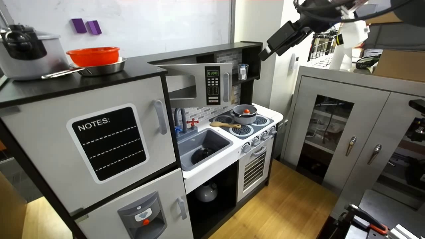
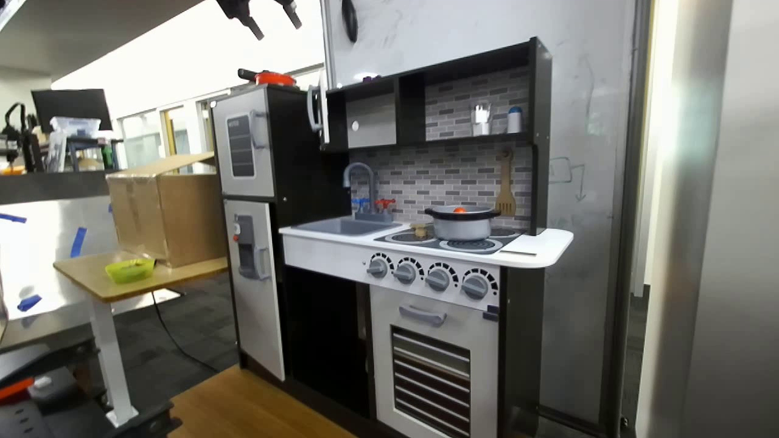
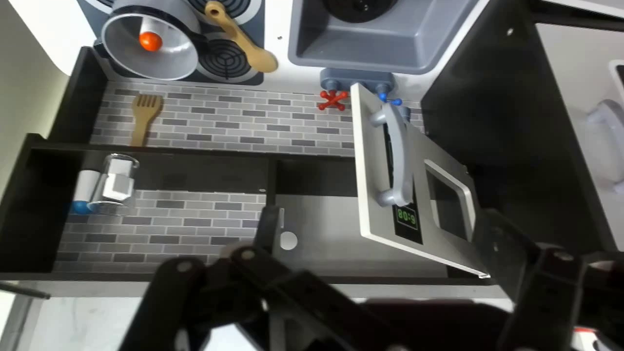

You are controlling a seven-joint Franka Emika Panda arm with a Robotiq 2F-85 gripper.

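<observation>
The toy microwave's door (image 1: 213, 85) is swung out from its compartment, with its grey handle (image 3: 399, 155) facing the wrist camera. Behind that door, the compartment (image 3: 327, 228) looks empty where it shows. My gripper (image 2: 277, 30) is high up, above the kitchen's top, its two fingertips apart and nothing between them. In the wrist view its dark fingers (image 3: 267, 228) spread at the bottom, clear of the door. A grey pot (image 1: 243, 115) stands on the stove with an orange-tipped item inside. Beside it, a wooden spoon (image 1: 225, 124) lies across the burners.
A clear glass holding white pieces (image 3: 119, 184) and a blue-topped shaker (image 3: 85, 192) share the open shelf. An orange bowl (image 1: 93, 56) rests in a metal pan (image 1: 105, 68) on the fridge top. The sink (image 1: 205, 145) holds a dark round item or drain.
</observation>
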